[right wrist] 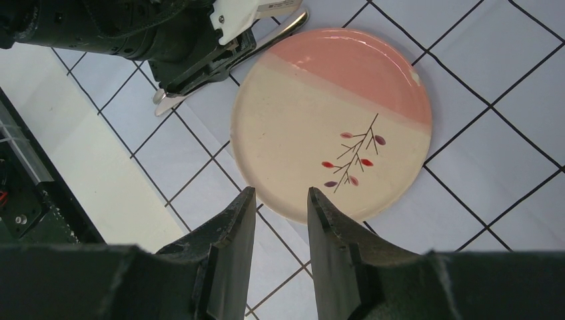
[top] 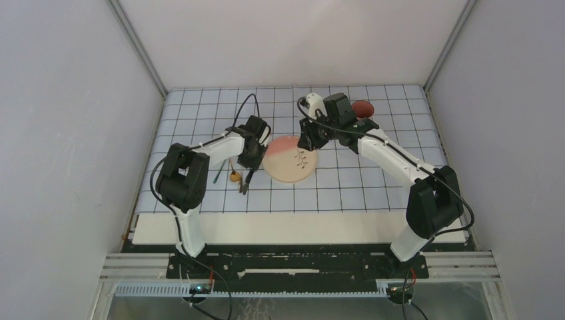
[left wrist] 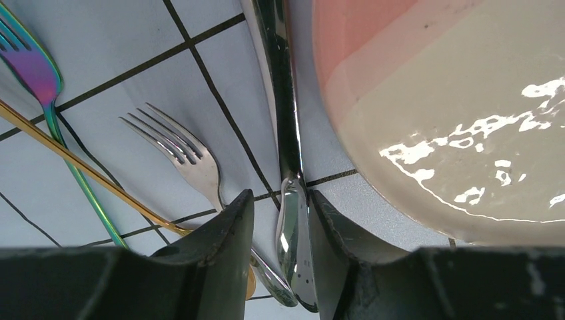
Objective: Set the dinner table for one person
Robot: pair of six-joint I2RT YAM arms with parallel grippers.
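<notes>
A cream plate with a pink band [top: 291, 170] lies near the table's middle. Left of it, the silver knife [left wrist: 285, 120] lies on the tiles, a narrow gap from the plate's rim. My left gripper is part open around the knife, which passes between its fingers closer to the right one. A small silver fork [left wrist: 200, 175] lies left of the knife, its handle running under the left finger to the knife's end. Over the plate's upper right edge my right gripper stands part open and empty.
Farther left are a gold utensil [left wrist: 100, 180] and a rainbow-coloured fork [left wrist: 50, 83], crossing in the left wrist view. A reddish-brown round dish [top: 362, 109] sits behind the right arm. Tiles right of the plate [top: 353, 187] are clear.
</notes>
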